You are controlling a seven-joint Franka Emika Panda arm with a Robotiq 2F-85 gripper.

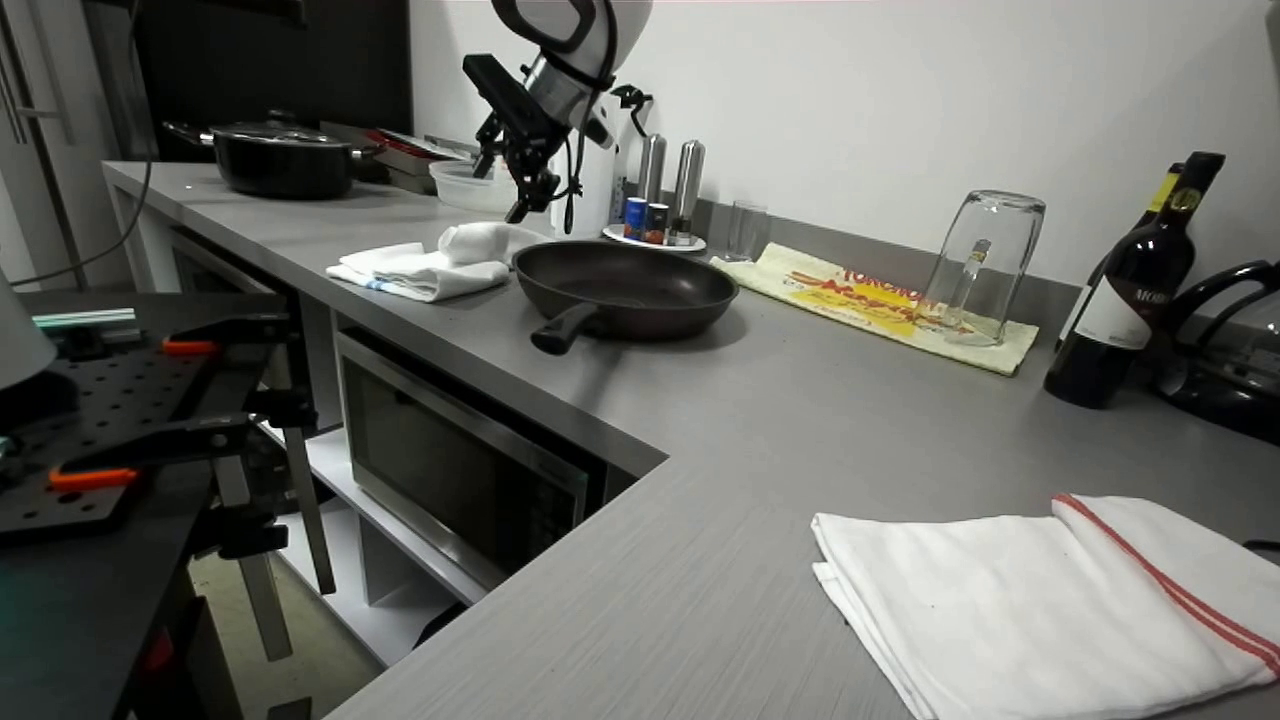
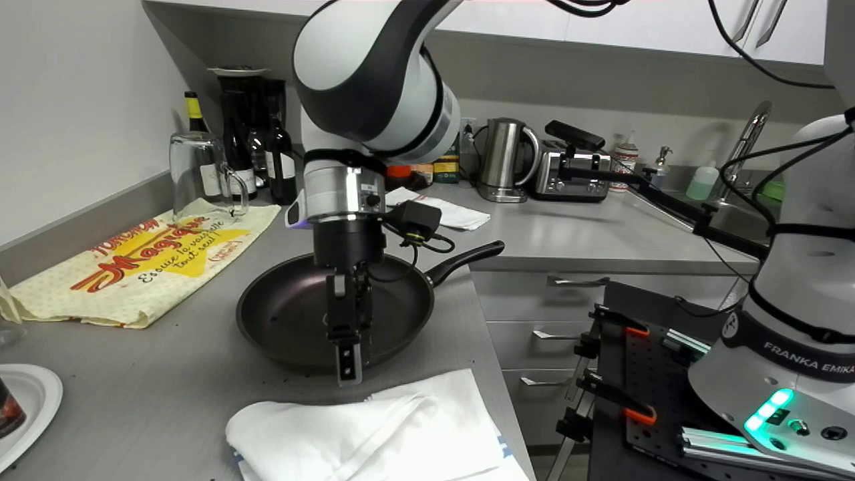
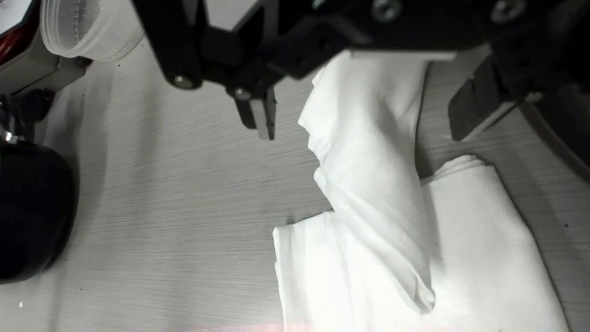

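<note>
Above the counter my gripper stands open, its two fingers wide apart with nothing held between them. Beneath it lies a white towel, folded, with one twisted part lying across its flatter part; the wrist view shows that part running up between and below the fingers. In exterior view 2 the towel is nearer the camera than the gripper. A dark frying pan rests right beside the towel, its handle towards the counter's front edge.
A clear plastic tub and a black pot stand further along the counter. A yellow cloth with an upturned glass mug lies by the wall. A second white towel occupies the near corner. Bare counter lies between.
</note>
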